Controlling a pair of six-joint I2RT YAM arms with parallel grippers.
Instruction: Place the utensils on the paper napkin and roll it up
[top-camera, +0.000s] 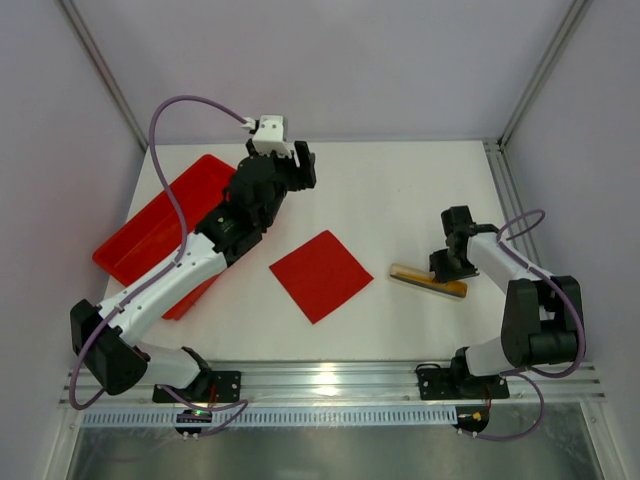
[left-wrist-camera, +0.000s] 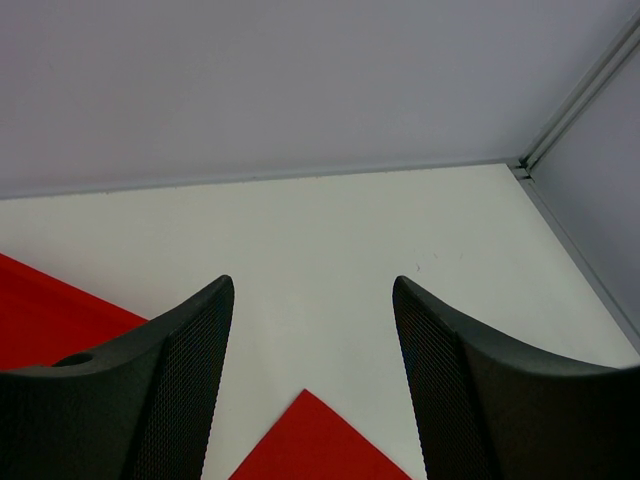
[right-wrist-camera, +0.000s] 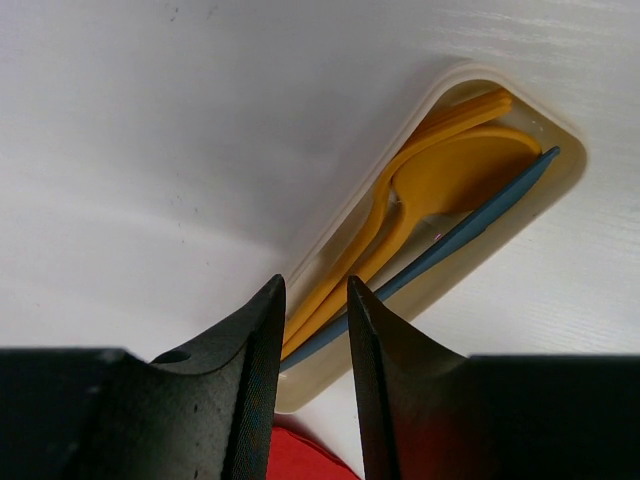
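A square red napkin (top-camera: 321, 277) lies flat in the middle of the white table; its far corner (left-wrist-camera: 306, 412) shows in the left wrist view. To its right is a narrow pale tray (right-wrist-camera: 572, 165) with two orange utensils, one a spoon (right-wrist-camera: 465, 170), and a dark blue-grey utensil (right-wrist-camera: 465, 232) lying lengthwise. My right gripper is over the tray's near part, its fingers parted; whether they touch the utensils I cannot tell. Away from the napkin, my left gripper is raised and open, with only table and the napkin's far corner visible between its fingers.
A big red bin (top-camera: 130, 245) stands on the left, partly behind my left arm. The table's back (top-camera: 400, 185) is bare, as is the strip in front of the napkin. Walls close in the back and both sides.
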